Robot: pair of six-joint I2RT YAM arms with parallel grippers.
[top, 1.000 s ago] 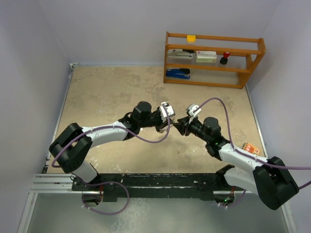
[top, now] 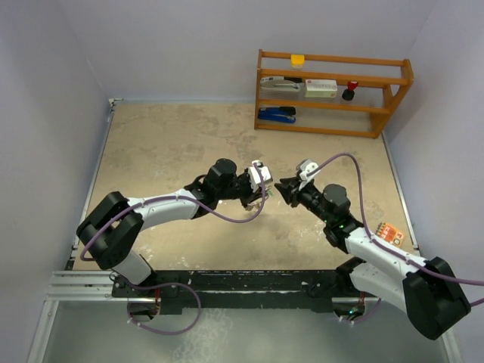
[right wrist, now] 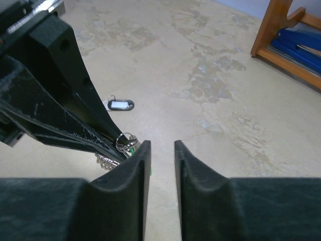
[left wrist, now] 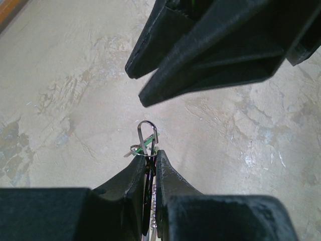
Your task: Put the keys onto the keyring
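Note:
In the left wrist view my left gripper is shut on a thin metal keyring point(left wrist: 142, 131), whose bent wire end stands up above the fingertips. A small green piece point(left wrist: 146, 142) shows behind the wire. The right wrist view shows the keyring point(right wrist: 126, 142) at the left fingertips, with a toothed metal part point(right wrist: 106, 161), likely a key, just below. A dark-framed label tag point(right wrist: 120, 104) appears beyond the left gripper; whether it is attached cannot be told. My right gripper stands partly open, empty, just right of the keyring and apart from it.
A wooden shelf point(top: 333, 130) holding a blue stapler point(top: 277, 114) and a white box point(top: 321, 88) stands at the back right. An orange patterned piece point(top: 390, 234) lies by the right edge. Much of the table is bare.
Compared with about a second ago, my right gripper sits slightly further right in the top view. The left arm has stayed in place.

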